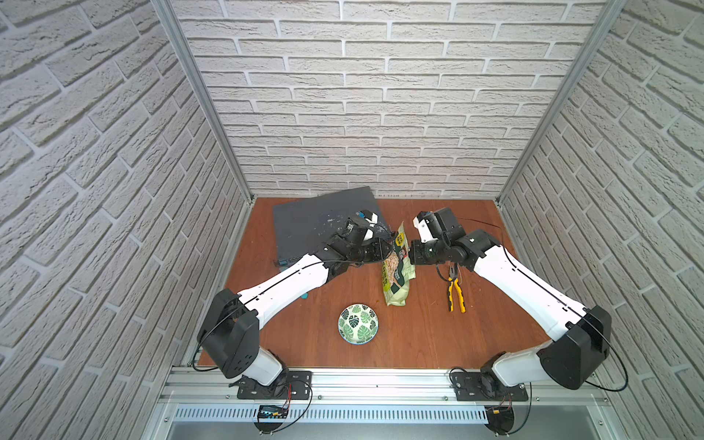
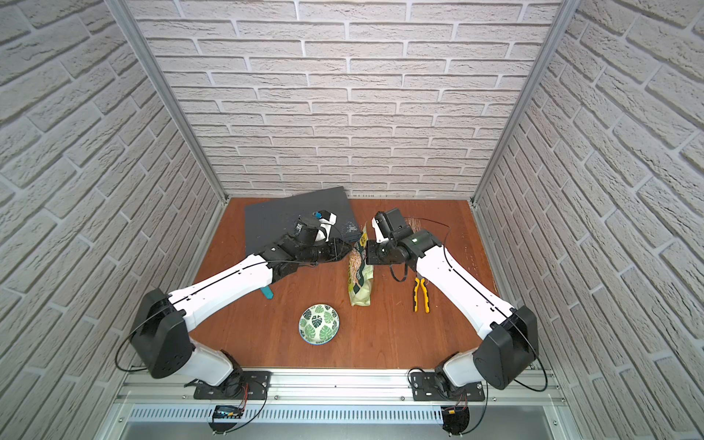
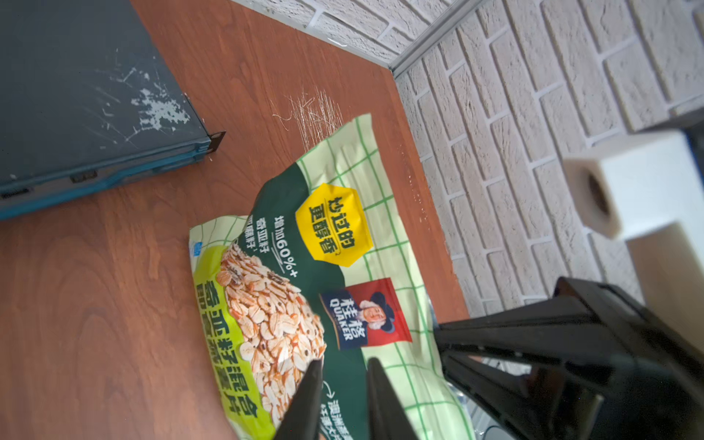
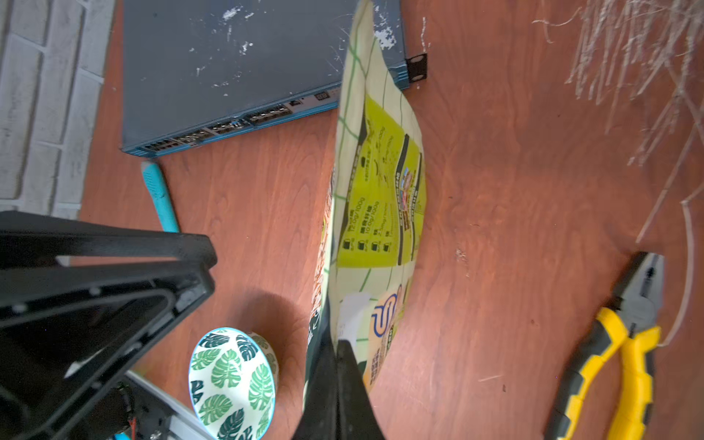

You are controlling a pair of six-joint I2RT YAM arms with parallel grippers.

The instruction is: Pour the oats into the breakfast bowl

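The green Quaker oats bag stands upright between the two grippers in the middle of the table. My right gripper is shut on the bag's edge, its fingertips pinching it. My left gripper is on the bag's other side, partly open, close against its printed front; whether it touches the bag is unclear. The breakfast bowl, with a leaf pattern, sits empty at the front, left of the bag and below it.
A dark network switch lies at the back left, with a teal tool before it. Yellow pliers and loose white strands lie at the right. Free wood shows at the front right.
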